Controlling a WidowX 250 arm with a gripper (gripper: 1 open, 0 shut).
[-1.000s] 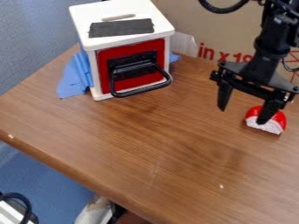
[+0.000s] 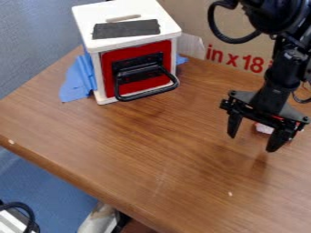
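Note:
My gripper (image 2: 253, 136) hangs low over the right side of the wooden table, its two black fingers spread open and pointing down. Behind it, a small red and white object (image 2: 265, 126) is mostly hidden by the gripper, with only a pale bit showing. At the back left stands a white toy oven (image 2: 91, 23) with a red front, a black door with a handle, and a dark pad on top.
A blue cloth (image 2: 75, 82) lies left of the oven. A cardboard box (image 2: 206, 45) stands at the back. The middle and front of the wooden table (image 2: 122, 164) are clear. Cables lie at the bottom left.
My gripper has come down and slightly toward the front, now covering most of the red and white object that showed below it before.

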